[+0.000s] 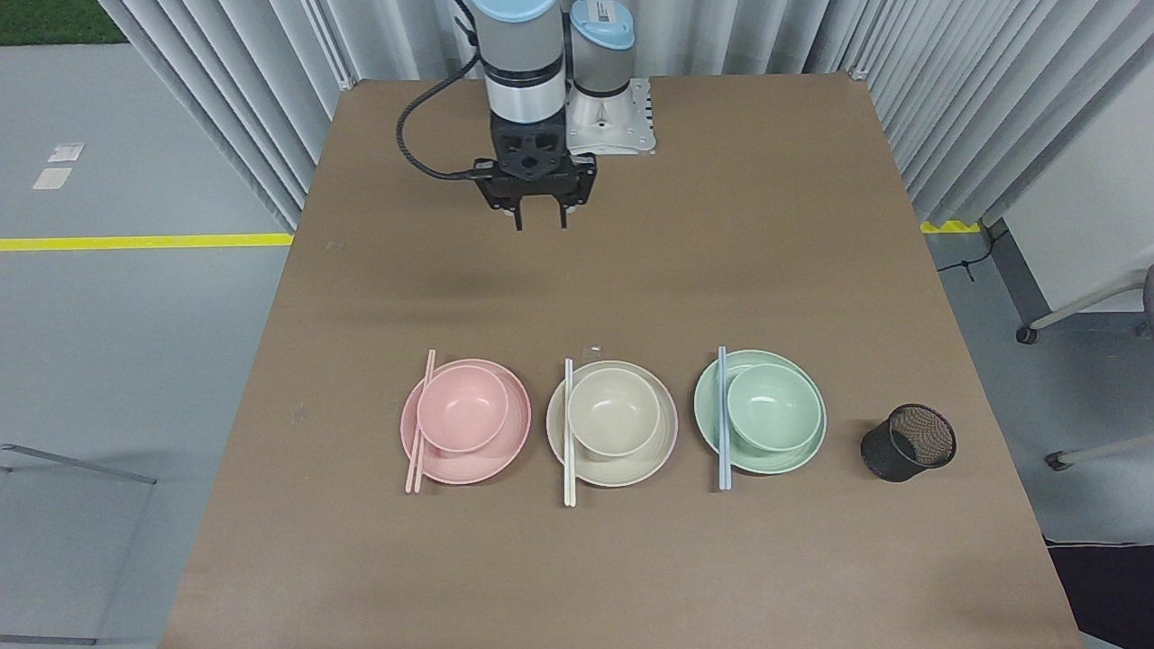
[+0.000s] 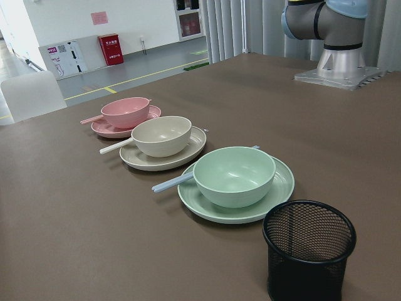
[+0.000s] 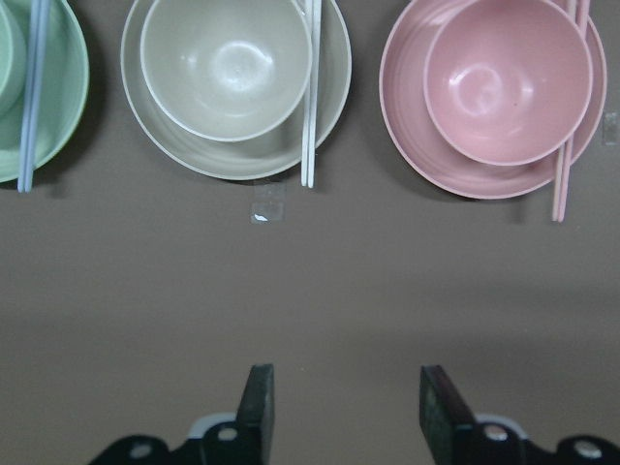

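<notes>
My gripper [image 1: 540,216] hangs over the back-centre of the table, open, nothing between its fingers; its fingertips frame the bottom of the wrist view. Toward the front stand three settings: a pink bowl [image 1: 462,407] on a pink plate [image 1: 498,454] with pink chopsticks [image 1: 414,470], a cream bowl [image 1: 614,411] on a cream plate [image 1: 633,470] with white chopsticks [image 1: 569,476], and a green bowl [image 1: 774,407] on a green plate [image 1: 779,464] with light blue chopsticks [image 1: 724,465]. Each pair of chopsticks lies at the bowl's left side in the front view.
A black mesh pen holder [image 1: 898,449] stands right of the green setting. The brown table [image 1: 606,270] is bare between my gripper and the dishes, and along its front. Small clear tape pieces [image 3: 267,201] lie near the plates.
</notes>
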